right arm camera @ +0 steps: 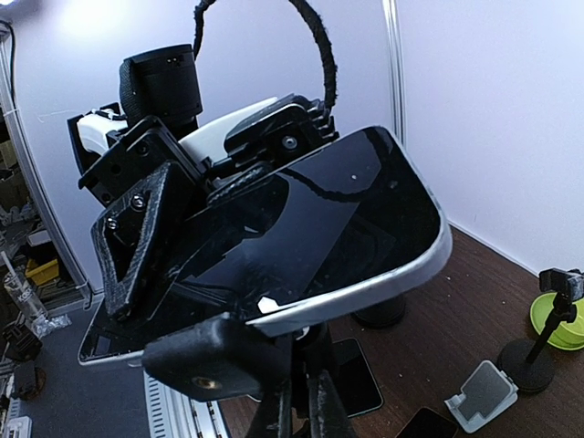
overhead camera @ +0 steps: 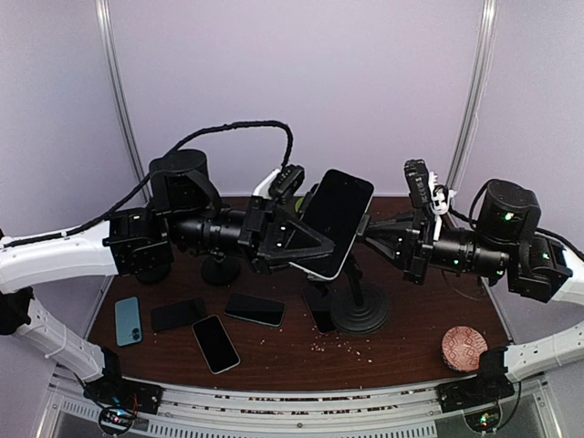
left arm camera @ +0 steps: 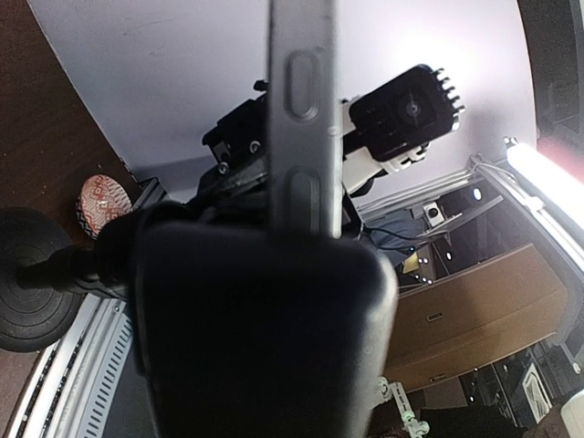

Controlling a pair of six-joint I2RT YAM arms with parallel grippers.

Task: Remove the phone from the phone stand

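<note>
A black-screened phone point(overhead camera: 338, 214) with a silver edge is held up in the air, tilted, above the stand's round base. My left gripper point(overhead camera: 315, 242) is shut on it, with one finger across the screen. Behind and below the phone rises the phone stand point(overhead camera: 359, 310); its upper bracket is mostly hidden. My right gripper point(overhead camera: 367, 226) is shut at the stand's upper part, at the phone's right side. In the left wrist view the phone's silver edge point(left arm camera: 306, 155) runs upright. Whether the phone still touches the bracket I cannot tell.
Several phones lie on the table's left half, among them a black one point(overhead camera: 216, 344) and a blue one point(overhead camera: 129, 321). Another stand point(overhead camera: 220, 270) is behind them. A red patterned bowl point(overhead camera: 464, 349) sits at front right. White crumbs dot the table in front of the held stand.
</note>
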